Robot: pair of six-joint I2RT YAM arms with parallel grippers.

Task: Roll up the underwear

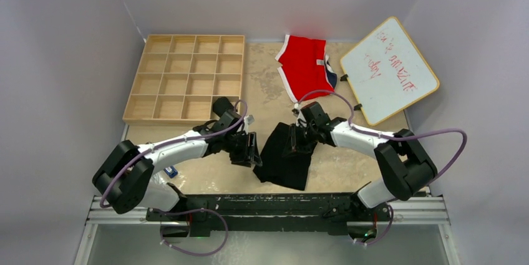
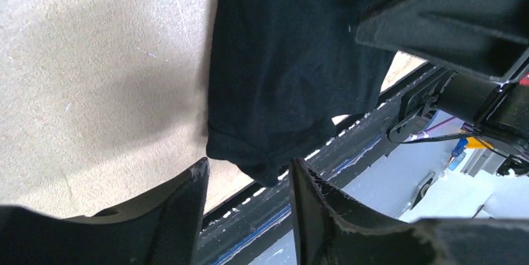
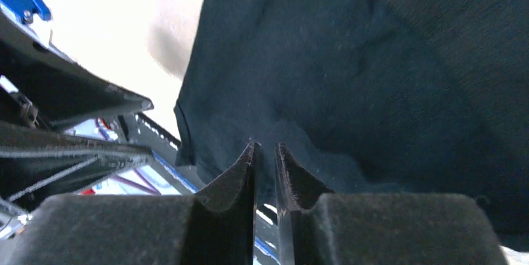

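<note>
The black underwear (image 1: 286, 163) lies folded into a flat panel near the table's front edge. In the left wrist view its lower left corner (image 2: 237, 149) lies just beyond my left gripper, whose fingers stand apart with nothing gripped between them. My right gripper is over the middle of the cloth, its fingers close together with a narrow gap. Whether any cloth is pinched there cannot be told. Seen from above, the cloth under the right gripper (image 1: 294, 144) is partly hidden.
A wooden compartment box (image 1: 176, 65) stands at the back left, with a black rolled item (image 1: 222, 106) at its front right compartment. Red shorts (image 1: 304, 68) lie at the back, beside a whiteboard (image 1: 390, 72). Table to the right of the cloth is bare.
</note>
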